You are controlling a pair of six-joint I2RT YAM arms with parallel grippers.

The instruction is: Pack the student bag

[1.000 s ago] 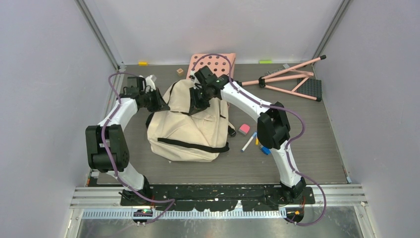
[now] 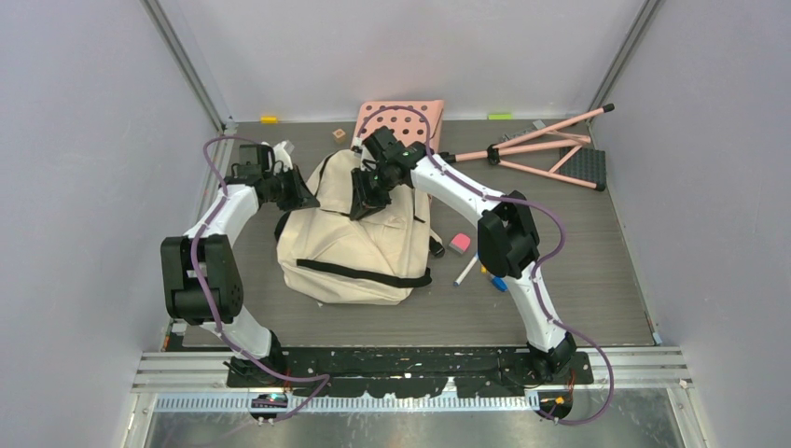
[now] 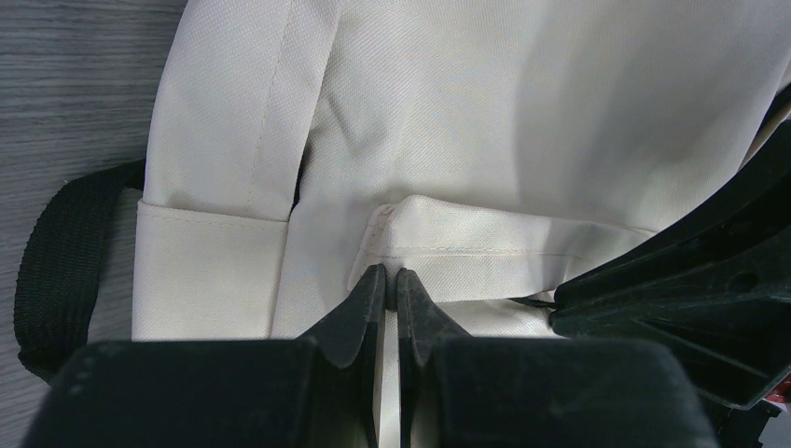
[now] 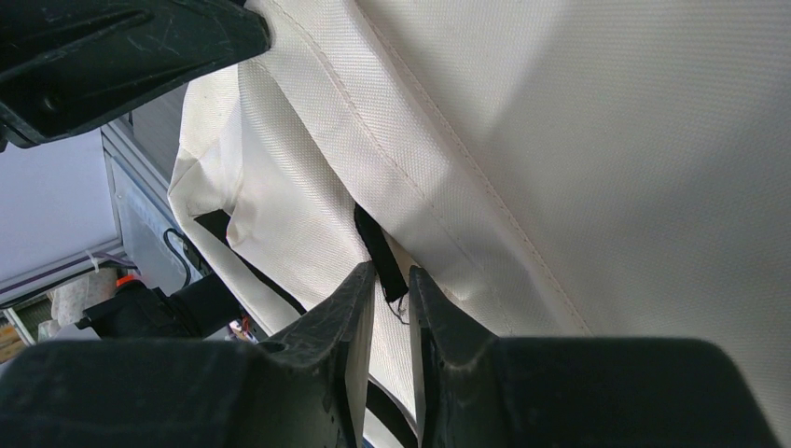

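A cream canvas bag [image 2: 359, 245] with black trim lies on the table's middle, rumpled. My left gripper [image 2: 313, 204] is at its left side. In the left wrist view, its fingers [image 3: 417, 299] are shut on the stitched corner of a fabric flap [image 3: 457, 238]. My right gripper [image 2: 355, 216] hovers over the bag's middle. In the right wrist view, its fingers [image 4: 353, 308] stand slightly open, with a narrow gap. A black zipper pull [image 4: 381, 252] lies at that gap, below a fold, and is not gripped. The bag's inside is hidden.
Right of the bag lie a pink eraser [image 2: 460, 244], a white marker [image 2: 464, 272] and a blue item [image 2: 499, 284]. A wooden cube [image 2: 339, 136] and a pink perforated panel [image 2: 434, 110] sit behind it. A pink-legged frame [image 2: 550, 149] stands at back right.
My right gripper has shifted slightly left over the bag, its arm swinging a little left too. The left arm and the bag look unchanged.
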